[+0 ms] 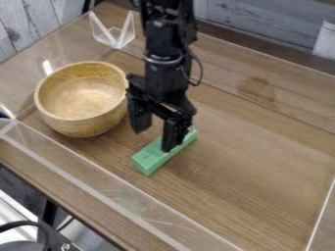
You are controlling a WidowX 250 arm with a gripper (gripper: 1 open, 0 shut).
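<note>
My black gripper (160,125) is low over a green rectangular block (157,159) that lies on the wooden table. Its fingers straddle the upper right part of the block and stand apart; whether they touch it is hard to tell. The lower left end of the block is uncovered.
A round tan wooden bowl (69,103) sits to the left of the block. A clear plastic item (112,29) is at the upper left and a white object (324,37) at the upper right. The right half of the wooden table (256,147) is clear.
</note>
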